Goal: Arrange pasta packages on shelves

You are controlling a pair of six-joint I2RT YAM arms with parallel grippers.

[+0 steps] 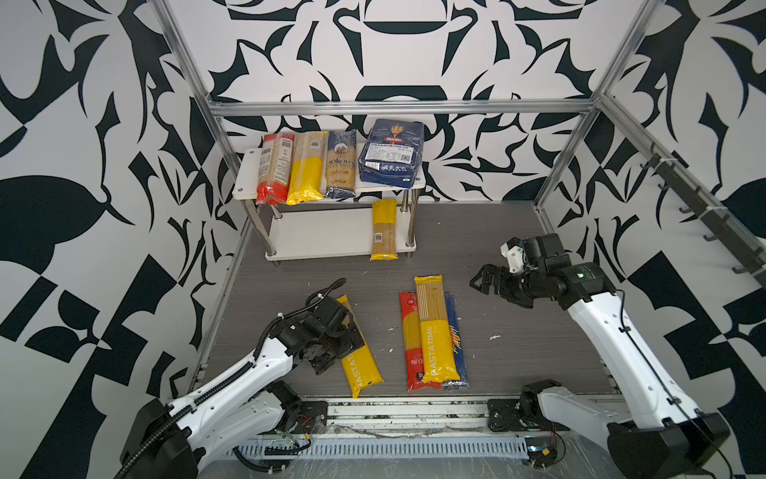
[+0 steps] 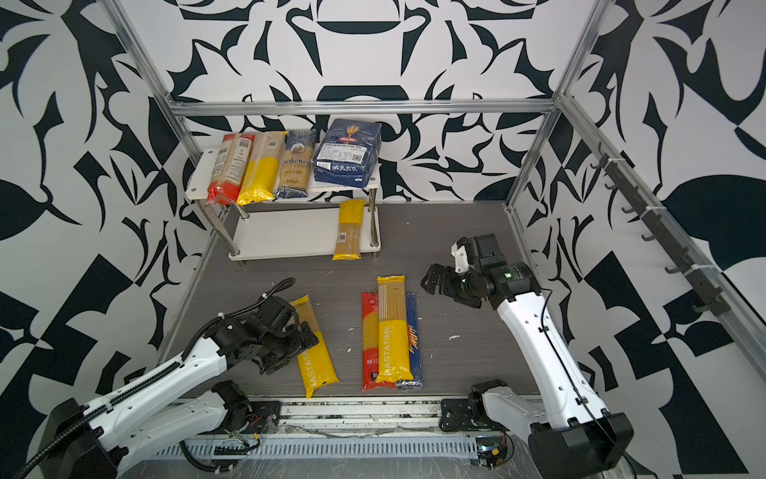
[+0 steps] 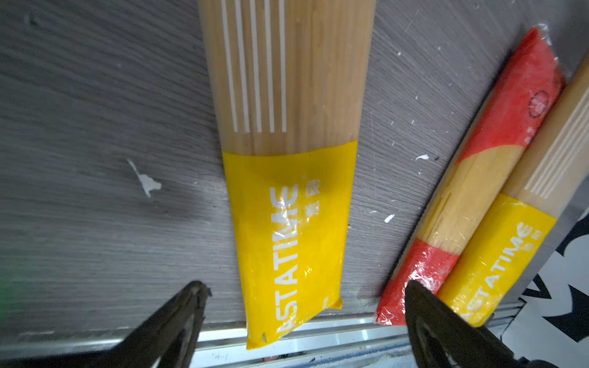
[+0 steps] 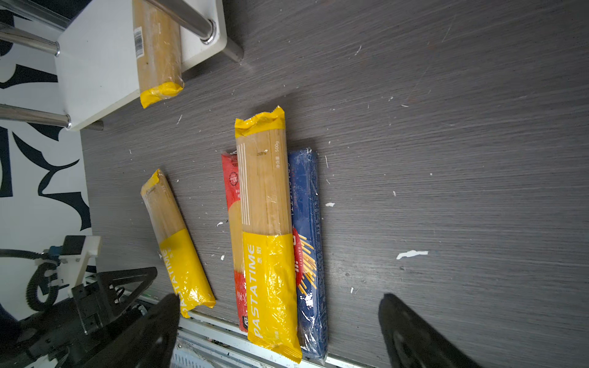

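Note:
A loose yellow Pastatime package (image 3: 288,245) lies at front left, with my open left gripper just above it. Near the middle, another yellow package (image 1: 437,335) lies on a red one (image 1: 408,351) and a blue one (image 4: 311,251). My open right gripper hangs above and right of that pile, empty. At the back, the shelf's upper board holds a red (image 1: 274,167), a yellow (image 1: 307,166) and a tan package (image 1: 340,163), plus a large blue bag (image 1: 391,151). One yellow package (image 1: 383,231) lies on the lower board (image 1: 311,235), at its right end.
Shelf posts (image 1: 411,223) stand at the lower board's corners, and its left and middle are bare. The dark table (image 2: 455,343) is clear at the right. Patterned walls and a metal rail with hooks (image 2: 654,231) bound the space.

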